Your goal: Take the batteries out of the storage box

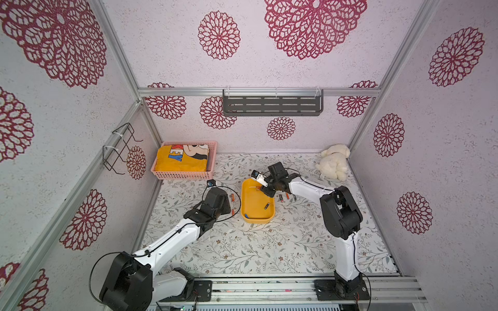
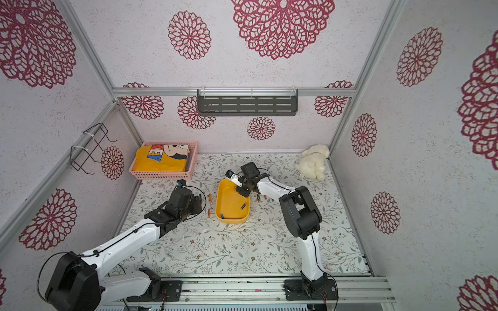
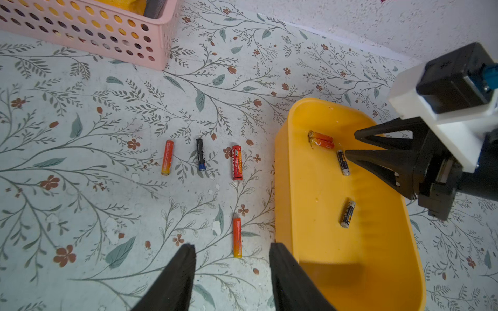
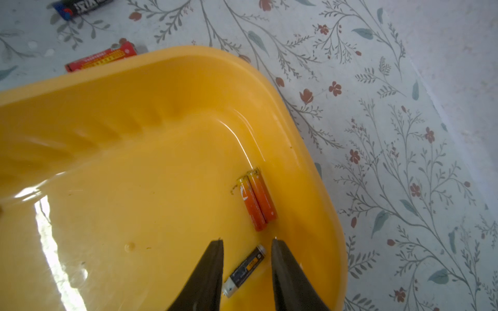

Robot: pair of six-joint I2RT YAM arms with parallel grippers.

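Observation:
The yellow storage box point(image 3: 284, 207) stands mid-table. Two orange batteries point(image 4: 256, 199) lie side by side at its far end, with a dark battery point(image 4: 243, 270) close by. Farther toward the front lies another dark battery point(image 3: 347, 214), and a blue-ended one point(image 1: 246, 216) rests in the front corner. My right gripper is over the box's far part, part open, the dark battery showing between its fingers but not gripped. Left of the box, above the table, my left gripper is part open and empty.
Several batteries lie on the table left of the box, among them a red one point(image 3: 237, 162) and an orange one point(image 3: 237, 237). More batteries point(image 1: 281, 197) lie right of it. A pink basket point(image 1: 181, 175) and white plush toy point(image 1: 333, 163) stand at the back.

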